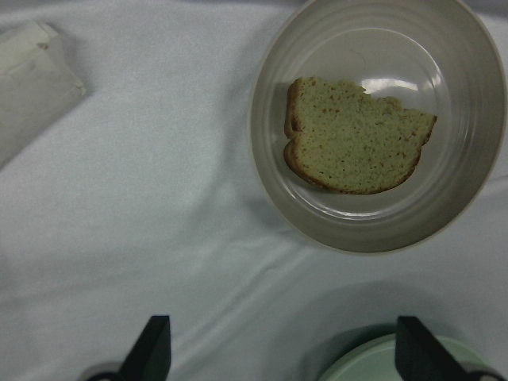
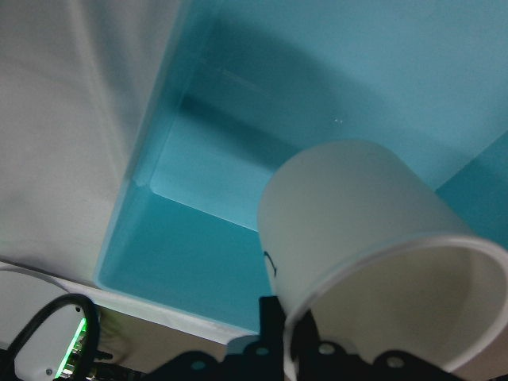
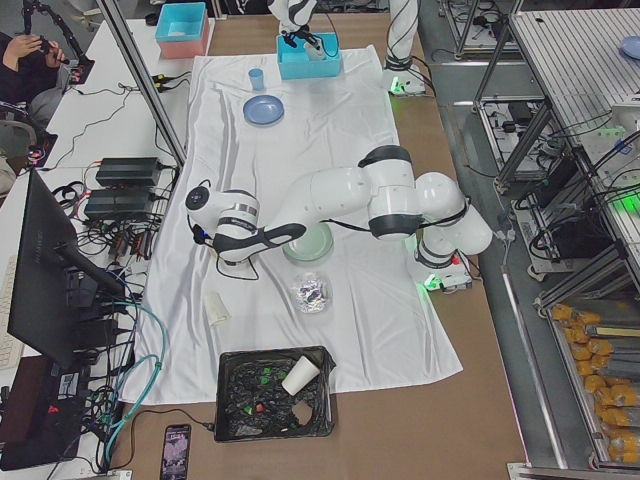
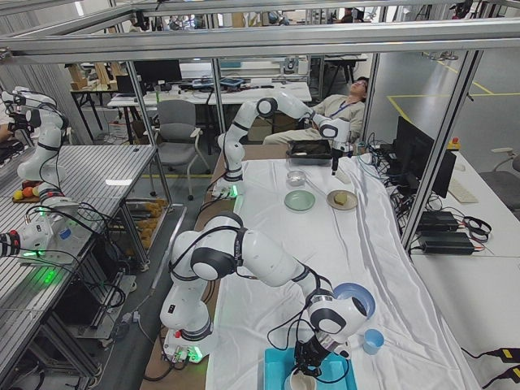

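A bread slice (image 1: 357, 135) lies on a beige plate (image 1: 290, 214), beneath my left gripper, which is open with nothing between its fingers; the green plate (image 4: 300, 201) sits beside it. My right gripper is shut on the rim of a white cup (image 2: 357, 198), held tilted over the blue bin (image 2: 190, 246). In the camera right view that cup is low at the front, partly hidden by the gripper.
A black tray (image 3: 230, 420) with a white cup and scraps stands at one end of the cloth. A clear wrapped item (image 3: 310, 292), a blue plate (image 3: 263, 110) and a blue cup (image 4: 373, 341) are also on the cloth. Its middle is largely clear.
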